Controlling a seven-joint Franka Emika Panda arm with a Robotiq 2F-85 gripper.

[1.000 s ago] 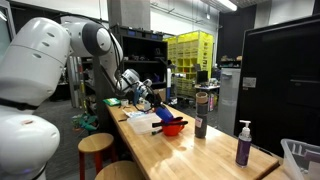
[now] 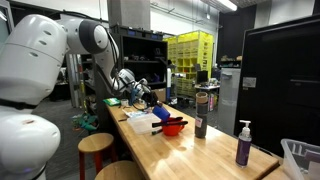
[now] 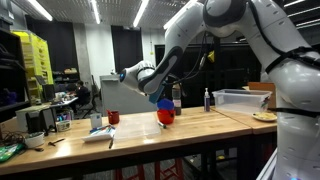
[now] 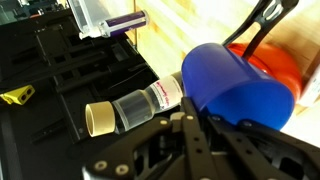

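Observation:
A blue cup-like container (image 4: 240, 85) fills much of the wrist view, held by my gripper, which is shut on its near side. Under and behind it lies a red bowl (image 4: 278, 62), partly covered by the blue container. Exterior view 1 has the blue container (image 2: 161, 113) tilted at the red bowl (image 2: 176, 128) on the table. From the other side, the blue container (image 3: 166, 103) appears just over the red bowl (image 3: 165, 116). Whether the two touch, and what is inside either, cannot be made out.
Beside the bowl stands a clear bottle with a tan cap (image 4: 148, 102). A purple pump bottle (image 2: 244, 145) and a clear bin (image 2: 300, 158) are further along the table (image 2: 200, 160). A dark handle (image 4: 265, 25) reaches over the bowl. The table's near part is clear.

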